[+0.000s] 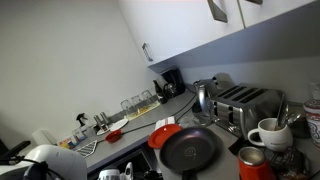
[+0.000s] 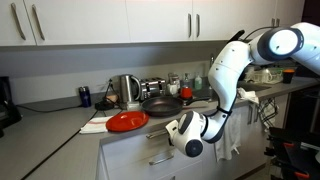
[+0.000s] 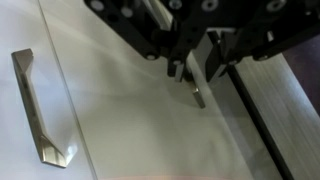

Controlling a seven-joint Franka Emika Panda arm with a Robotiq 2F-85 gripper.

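Observation:
My gripper (image 2: 172,135) is low in front of the white drawer fronts, at the height of the upper drawer. In the wrist view a metal drawer handle (image 3: 195,92) runs by the fingertips, partly hidden behind the gripper. A gap shows between the dark fingers, so the fingers stand apart. Whether either finger touches the handle cannot be made out. Another handle (image 3: 40,110) lies on the neighbouring front, clear of the gripper. In exterior view 1 the gripper is mostly out of sight below the counter edge.
On the counter above are a black pan (image 1: 188,149), a red plate (image 2: 126,121), a toaster (image 1: 243,105), a kettle (image 2: 131,88), a white mug (image 1: 272,133) and a red can (image 1: 254,163). The pan's handle points along the counter toward the sink.

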